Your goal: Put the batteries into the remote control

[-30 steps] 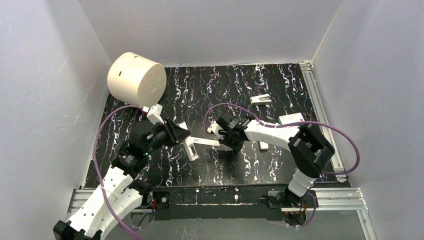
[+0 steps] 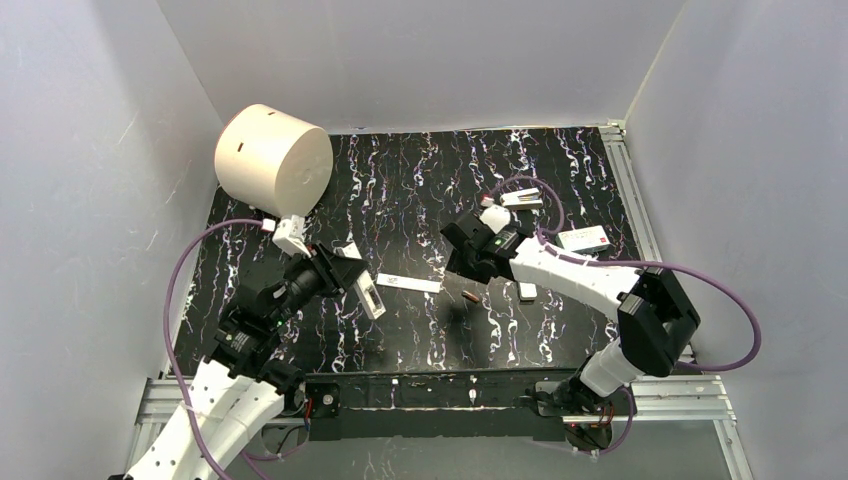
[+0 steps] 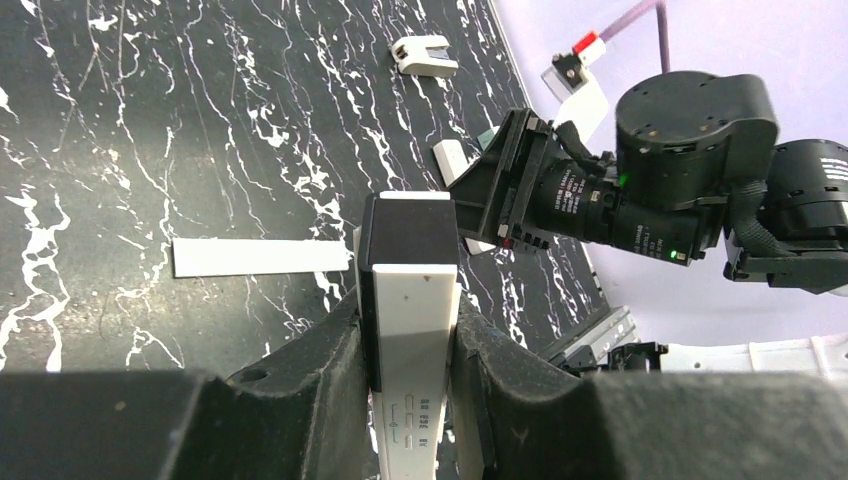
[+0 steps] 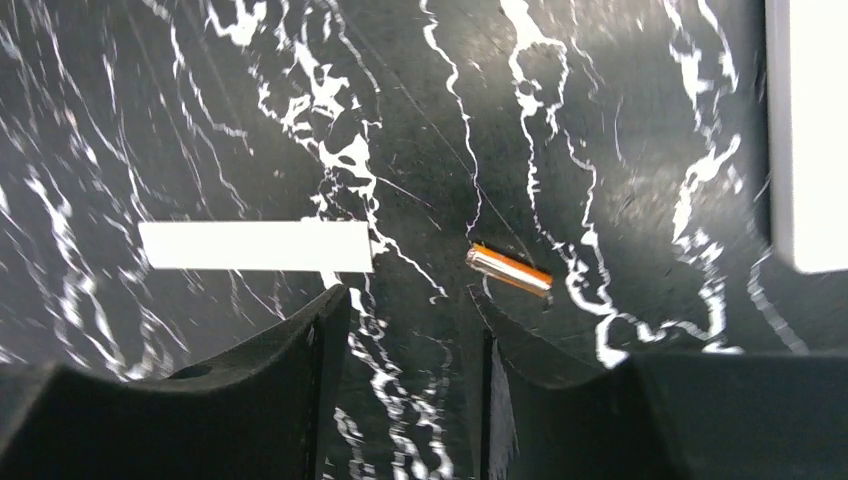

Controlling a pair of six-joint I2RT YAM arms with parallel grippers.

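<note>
My left gripper (image 2: 345, 268) is shut on the white remote control (image 3: 410, 320), held upright over the table; in the top view an open compartment shows on it. A single battery (image 4: 508, 270), orange and silver, lies on the black marbled table (image 4: 420, 120). My right gripper hovers above and beside that battery, part open, with nothing between its fingers. A white strip (image 4: 255, 245) lies left of the battery.
A stapler (image 2: 521, 200) sits at the back right, with a white box (image 2: 582, 239) and another white object (image 2: 526, 291) on the right. A large cream cylinder (image 2: 270, 155) occupies the back left. The back middle is clear.
My right gripper has risen and moved right and back, uncovering the battery. The left gripper has shifted slightly left with the remote in it.
</note>
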